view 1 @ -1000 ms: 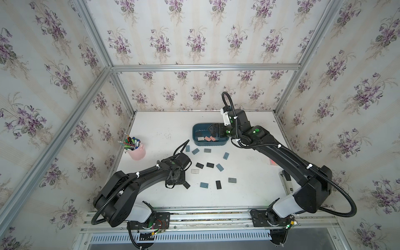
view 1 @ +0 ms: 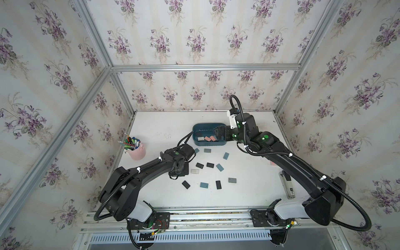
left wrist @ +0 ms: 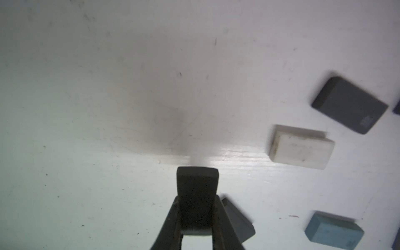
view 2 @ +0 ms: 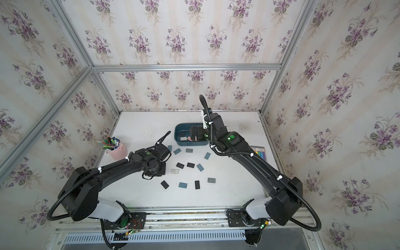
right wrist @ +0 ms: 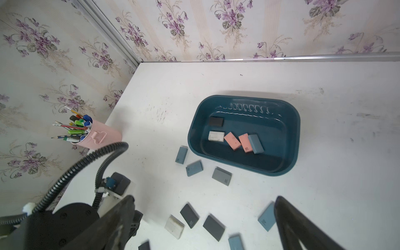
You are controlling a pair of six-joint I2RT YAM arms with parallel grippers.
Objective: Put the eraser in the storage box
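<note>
My left gripper is shut on a black eraser [left wrist: 197,187], over the white table at the front left of the scattered erasers; below it are a white eraser [left wrist: 301,150] and another black eraser [left wrist: 348,104]. The dark teal storage box [right wrist: 243,160] stands at the back centre, holding several erasers, black, white, pink and blue. My right gripper [view 1: 220,133] hangs high near the box; its open fingers frame the bottom of the right wrist view.
Several black, grey and blue erasers lie loose in front of the box. A pink pen cup [right wrist: 104,135] stands at the left edge. A long object [view 1: 287,183] lies at the right edge. The table's back left is clear.
My left gripper has moved away from the front of the table, toward the box. My right arm has shifted to the right.
</note>
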